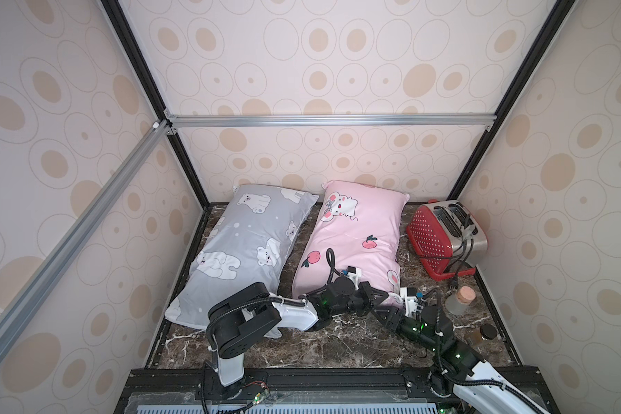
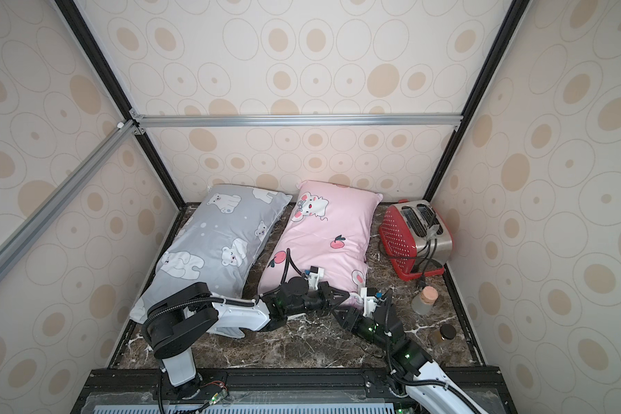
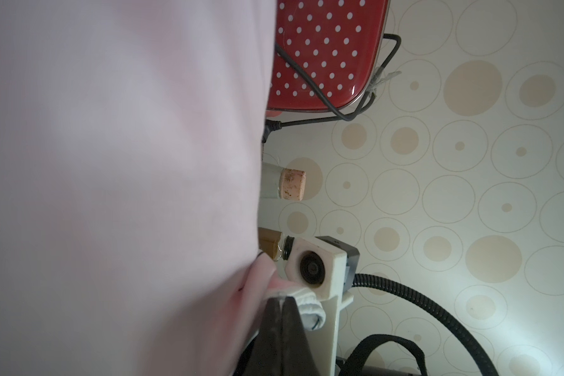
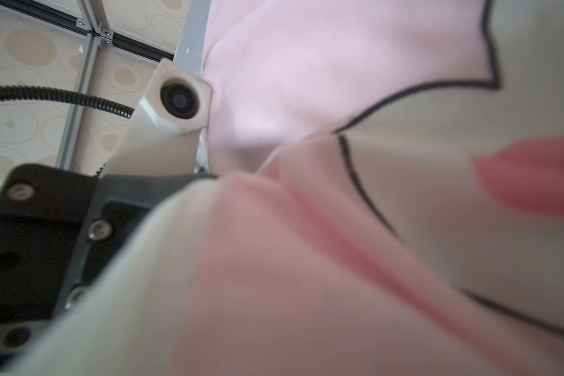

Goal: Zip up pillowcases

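Note:
The pink pillow (image 1: 355, 234) lies mid-table, and both grippers meet at its near right corner. In the top left view my left gripper (image 1: 384, 296) points right along the near edge. In the left wrist view its fingers (image 3: 272, 338) are shut, with bunched pink and white cloth right behind the tips; whether any is pinched cannot be told. My right gripper (image 1: 381, 314) comes from the front right, close under the left tips. Pink cloth (image 4: 250, 269) covers its own fingers in the right wrist view. The zip and its pull do not show clearly. Left of this lies the grey bear pillow (image 1: 245, 241).
A red toaster (image 1: 448, 238) with a loose cable stands at the right. In front of it are a cork-topped jar (image 1: 460, 301) and a small dark-lidded jar (image 1: 486, 332). Marble tabletop (image 1: 324, 352) is bare along the front.

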